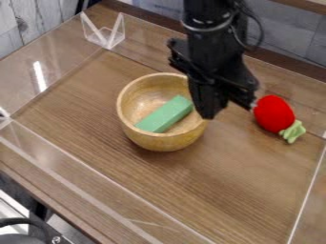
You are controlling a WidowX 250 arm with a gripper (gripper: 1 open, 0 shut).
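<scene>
My gripper [213,79] is a dark grey body reaching in from the top, above and to the right of a yellow bowl [137,136]; its fingers look shut, with nothing visible between them. A green block [165,115] lies inside the bowl. A red object with green leaves [275,113], like a toy vegetable, lies on the wooden table at the right.
The wooden table [76,143] is clear at the left and across the front. A clear angular object [105,31] stands at the back left. A dark rounded thing [26,232] shows at the lower left corner.
</scene>
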